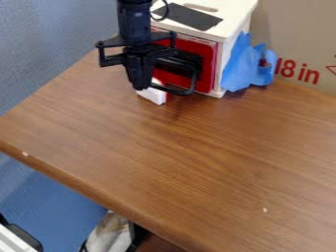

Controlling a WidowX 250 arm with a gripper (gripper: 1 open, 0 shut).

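My black gripper [140, 71] hangs at the upper left of the table, in front of a white toy appliance [217, 15] with a red front [201, 51]. A black frame-like handle on that front is beside or behind my fingertips; whether they touch it is unclear. A small white piece [153, 94] lies on the table just below the gripper. I cannot tell whether the fingers are open or shut.
A crumpled blue object [245, 67] sits against the appliance's right side, by a cardboard backdrop [302, 30]. The wooden table [171, 167] is clear in front and to the right.
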